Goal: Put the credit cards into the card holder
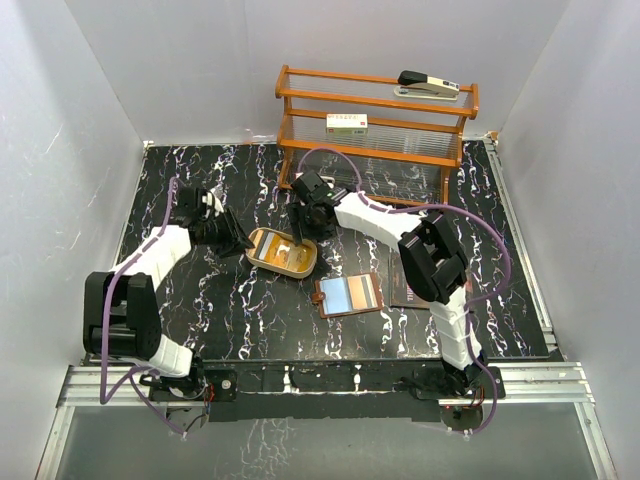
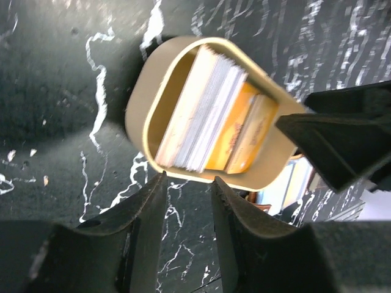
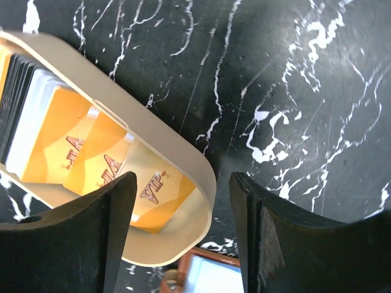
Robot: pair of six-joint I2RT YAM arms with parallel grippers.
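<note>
An oval beige box (image 2: 142, 116) with rounded ends stands on the dark marbled table. Inside it is a row of pale cards (image 2: 198, 113), with orange cards (image 3: 105, 152) lying towards its right end. Close to the box's left end, my left gripper (image 1: 240, 246) is open and empty. My right gripper (image 1: 300, 236) stands open at the right end; in the right wrist view, the box's end wall (image 3: 194, 168) appears between its fingertips, contact unclear. A brown leather card holder (image 1: 371, 312) with blue and tan cards lies front-right of the box.
Behind, a wooden rack (image 1: 370, 103) carries a stapler (image 1: 428, 85) and a small box (image 1: 346, 123). A dark book (image 1: 400, 288) lies at the right, partly under my right arm. The table's front left is clear.
</note>
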